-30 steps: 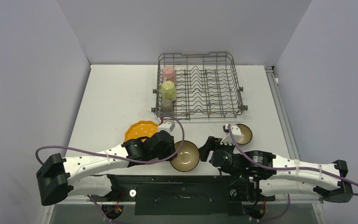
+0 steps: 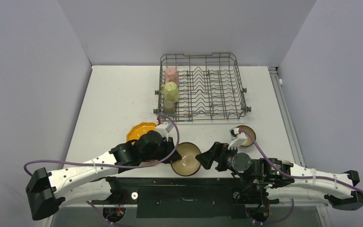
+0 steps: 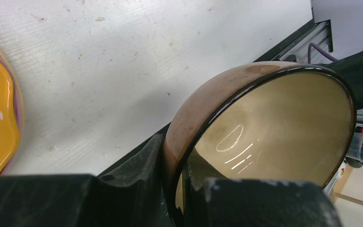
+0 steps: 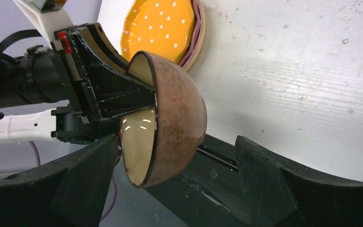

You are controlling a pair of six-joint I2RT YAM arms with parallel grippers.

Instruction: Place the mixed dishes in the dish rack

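Observation:
A brown bowl with a dark rim (image 2: pixel 186 159) is held near the table's front edge, my left gripper (image 2: pixel 174 158) shut on its left side. In the left wrist view the bowl (image 3: pixel 274 127) is tilted, its wall pinched between the fingers. My right gripper (image 2: pixel 208 160) stands just right of the bowl. The right wrist view shows its fingers (image 4: pixel 264 179) wide apart, with the bowl's outer side (image 4: pixel 182 123) beyond the gap. The wire dish rack (image 2: pixel 212 119) stands at the back, with a pink cup (image 2: pixel 171 74), a yellow-green cup (image 2: pixel 170 91) and a greyish cup (image 2: pixel 168 107) along its left side.
An orange polka-dot plate (image 2: pixel 139 130) lies on other dishes at left, partly under my left arm. Another brown bowl (image 2: pixel 248 135) sits behind my right gripper. White table (image 2: pixel 118 94) is clear left of the rack, whose middle and right are empty.
The left arm has shifted slightly left, the bowl staying in its grip and changing tilt a little. My right gripper's fingertips moved slightly left, close beside the bowl.

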